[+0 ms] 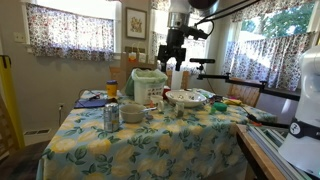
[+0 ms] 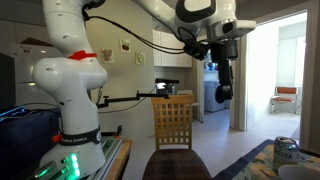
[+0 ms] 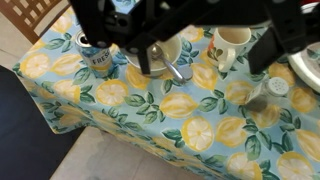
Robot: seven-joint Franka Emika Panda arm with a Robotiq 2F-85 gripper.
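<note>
My gripper (image 1: 172, 62) hangs in the air above the table, its fingers open and nothing between them. In the wrist view its dark fingers (image 3: 138, 38) reach over the lemon-print tablecloth (image 3: 190, 130). A can (image 3: 95, 52) stands at the left there, beside a pale bowl (image 3: 128, 72) with a spoon (image 3: 178, 70) in it. The fingers partly cover the bowl. Right of it stands a light mug (image 3: 232, 42), and a small shaker (image 3: 268, 92) is farther right. Exterior view 2 shows the gripper (image 2: 231, 100) well above the can (image 2: 286, 150).
At the back of the table are a white basket (image 1: 147, 94) with a green liner, a paper roll (image 1: 177, 79) and a wide dish (image 1: 187, 97). A yellow jar with a dark lid (image 1: 112, 88) stands back left. The front of the tablecloth is clear.
</note>
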